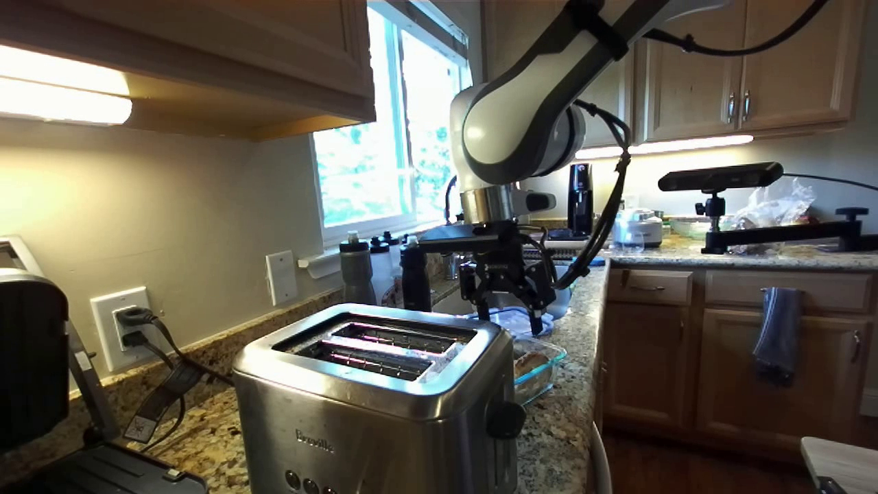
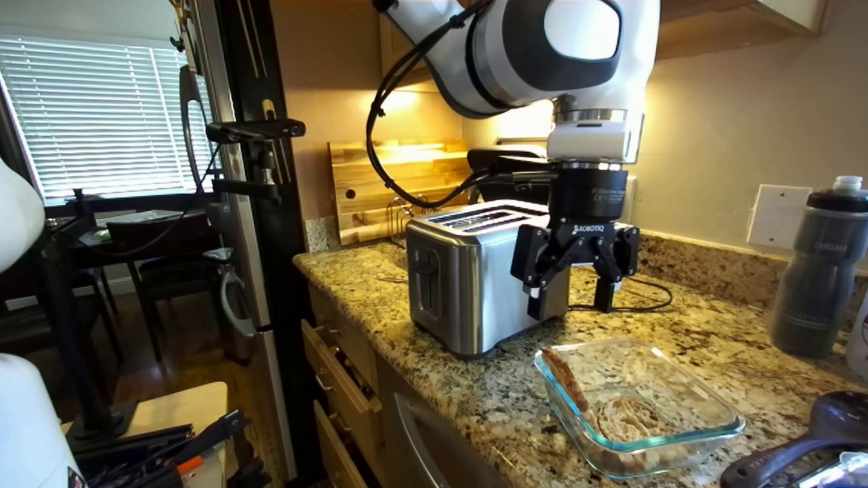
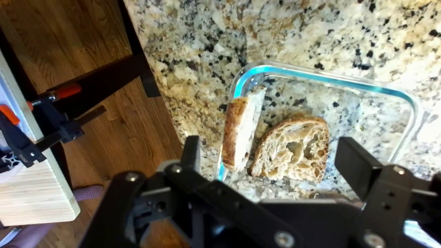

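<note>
My gripper [image 2: 569, 305] hangs open above the counter, pointing down, with nothing between its fingers. Below it in the wrist view is a clear glass dish [image 3: 330, 79] holding two pieces of bread. One slice [image 3: 239, 130] leans on edge against the dish's side wall, crust outward. The other slice [image 3: 294, 149] lies flat beside it. The silver toaster [image 1: 362, 436] has two slots on top, and no bread shows in them. In the second exterior view my gripper is in front of the toaster, higher than the dish rim [image 2: 643, 446].
Dark bottles [image 1: 415, 276] stand along the wall by the window. A grey bottle [image 2: 818, 268] and a dark utensil [image 2: 801, 443] are right of the dish. A power cord [image 2: 651, 305] lies behind the gripper. The counter's open edge drops to the floor on one side.
</note>
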